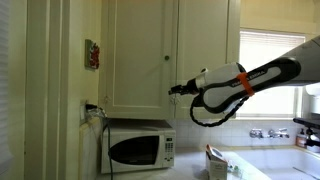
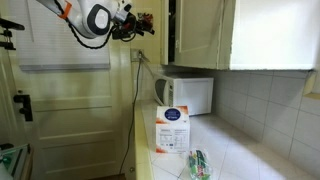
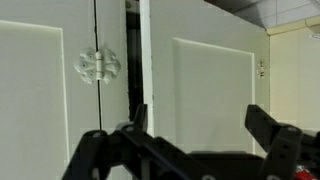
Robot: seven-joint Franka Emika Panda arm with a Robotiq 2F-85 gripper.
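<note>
My gripper stands open in the wrist view, its two dark fingers wide apart with nothing between them. Facing it is a cream cabinet door [image 3: 215, 85] with a recessed panel; a dark gap runs along its left edge, beside a second door [image 3: 35, 90] with an ornate hinge [image 3: 97, 66]. In exterior view 1 the gripper [image 1: 176, 91] is in front of the upper cabinet [image 1: 142, 60], near the lower part of its doors. Whether any finger touches a door cannot be told.
Below the cabinet a white microwave [image 1: 140, 149] sits on the counter. A box [image 2: 172, 130] and a clear bag [image 2: 198, 165] lie in front of it. To the right is a sink [image 1: 285, 162] with taps. A cable [image 2: 135, 100] hangs by the wall.
</note>
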